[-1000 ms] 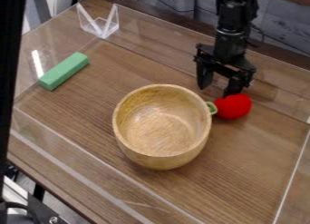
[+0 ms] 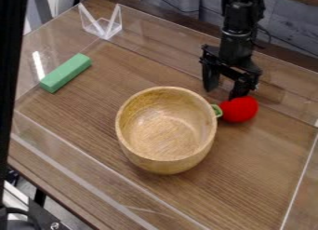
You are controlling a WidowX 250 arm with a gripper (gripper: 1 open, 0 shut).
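My black gripper [image 2: 230,77] hangs from the top right, low over the table, its fingers standing apart with nothing seen between them. Just in front of it lies a red pepper-like object [image 2: 239,109] with a green stem. A large wooden bowl [image 2: 165,150] sits to the left and front of the red object.
A green block [image 2: 65,73] lies at the left, and a clear plastic holder [image 2: 102,22] stands at the back left. The wooden table [image 2: 87,150] is bare at the front left and front right. A ledge runs along the back right edge.
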